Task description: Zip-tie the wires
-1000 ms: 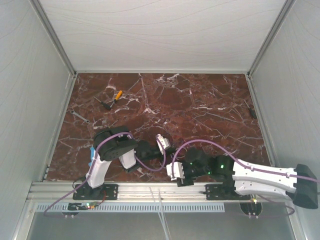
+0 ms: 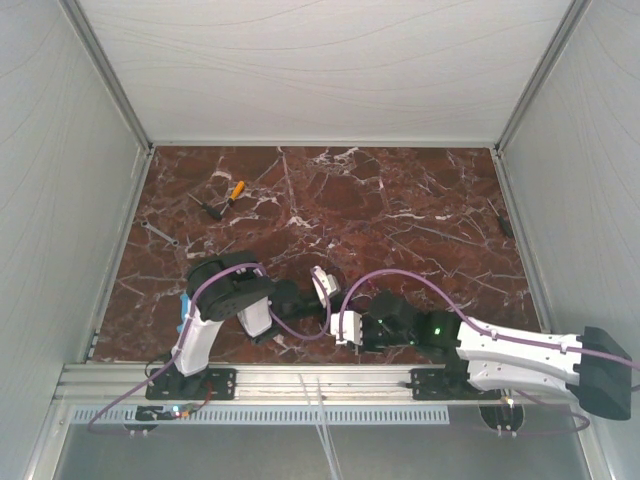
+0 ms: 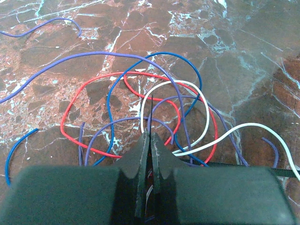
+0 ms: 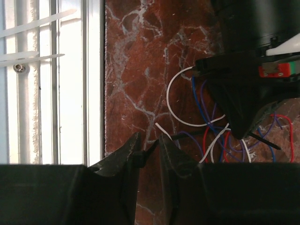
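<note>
Red, blue, white and purple wires (image 3: 112, 124) lie in loose loops on the marbled table. Over them stands my left gripper, its fingers shut together; whether anything thin is between them I cannot tell. A thin dark spike juts past their tips. From the right edge of the left wrist view a black zip tie (image 3: 281, 172) runs under the wires toward these fingers. The right wrist view shows the same tie (image 4: 185, 134) crossing by the wires, its near end between the fingers of my right gripper, which stands partly open, with a gap around it.
White zip ties (image 4: 40, 23) lie across the metal rail (image 4: 93, 108) at the table's front edge. Screwdrivers (image 2: 237, 191) and a wrench (image 2: 160, 233) sit far left, a dark tool (image 2: 505, 226) far right. The table's back half is mostly clear.
My right gripper has moved away from the front rail and slightly left, closer to my left gripper. The left arm has stayed in place.
</note>
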